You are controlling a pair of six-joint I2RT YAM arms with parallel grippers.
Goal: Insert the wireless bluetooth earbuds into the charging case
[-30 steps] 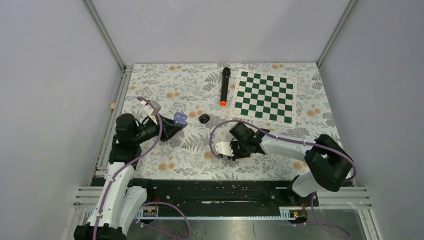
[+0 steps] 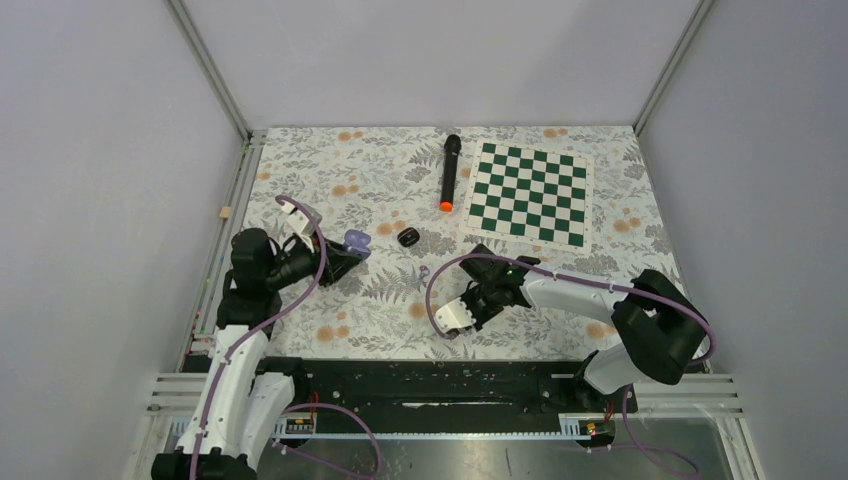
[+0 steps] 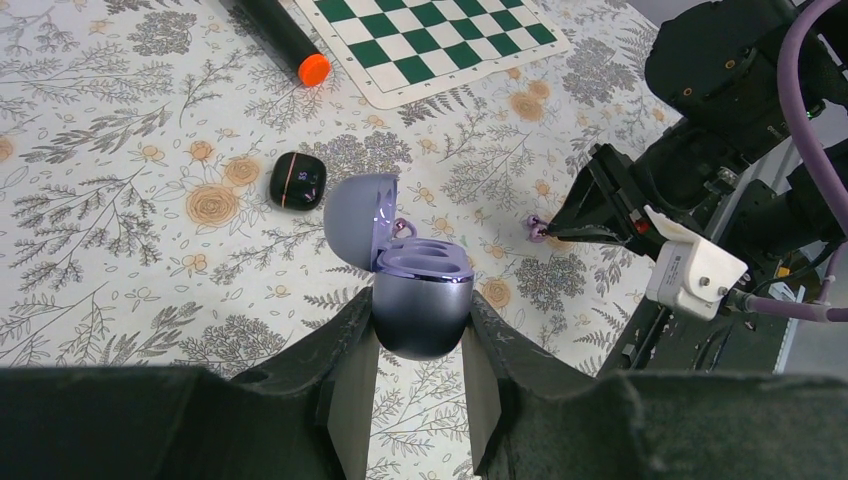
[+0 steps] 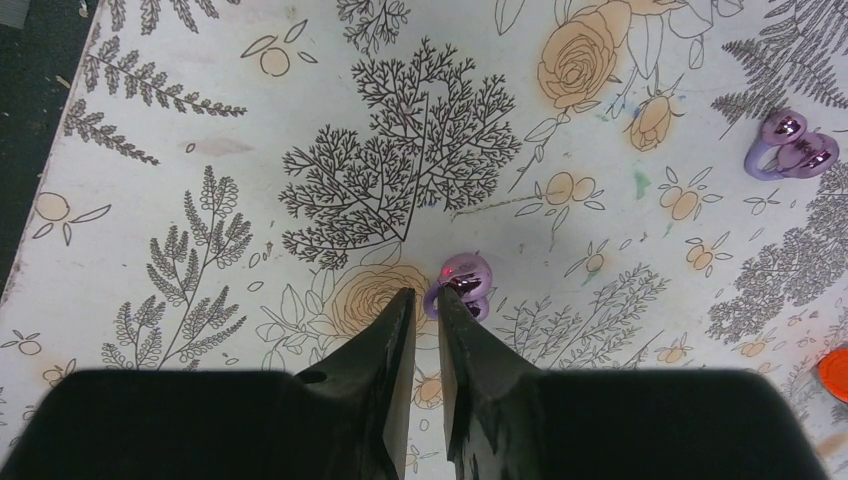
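My left gripper is shut on the lilac charging case [image 3: 422, 290], holding it above the table with its lid up. The case's inside faces upward, with no earbud visible in it. One shiny purple earbud [image 4: 468, 278] lies on the table just by the fingertips of my right gripper. Those fingers are a little apart, and the earbud shows at the right finger's tip, partly covered by it. A second purple earbud rests farther off on the cloth; in the left wrist view this earbud [image 3: 404, 228] is partly hidden behind the case.
A small black case [image 2: 408, 237] sits right of the held case. Farther back lie a black microphone [image 2: 450, 172] with an orange end and a green-and-white checkerboard [image 2: 530, 195]. Patterned cloth between the arms is mostly clear.
Over the last second my right gripper has shifted toward the front edge and turned somewhat, with its elbow barely moving. The left gripper and case have barely moved.
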